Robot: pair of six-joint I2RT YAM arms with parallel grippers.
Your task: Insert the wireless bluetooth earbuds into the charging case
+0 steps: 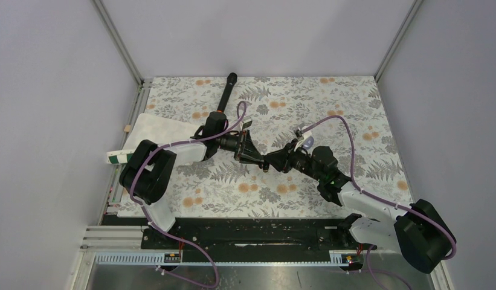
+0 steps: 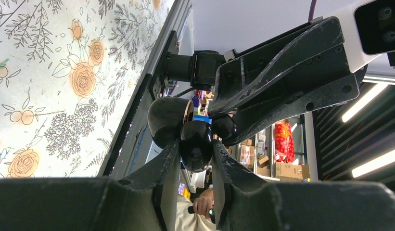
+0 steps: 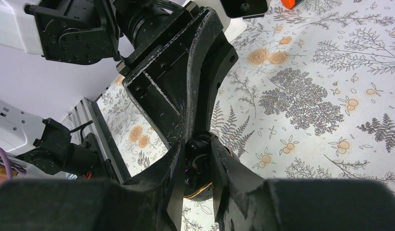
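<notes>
Over the middle of the table my left gripper (image 1: 260,161) is shut on the black glossy charging case (image 2: 164,120), whose lid stands open. My right gripper (image 1: 269,158) meets it from the right, shut on a small black earbud (image 3: 197,149). In the right wrist view the earbud is at the case's opening, between my fingertips; whether it is seated in a slot is hidden. The left wrist view shows the case's rounded body at my left fingertips, with the right gripper's tips just behind it.
A black microphone (image 1: 228,90) with an orange ring lies behind the left arm. A white board (image 1: 153,133) is at the left. A small pale object (image 1: 308,142) is partly hidden by the right arm. The back right is clear.
</notes>
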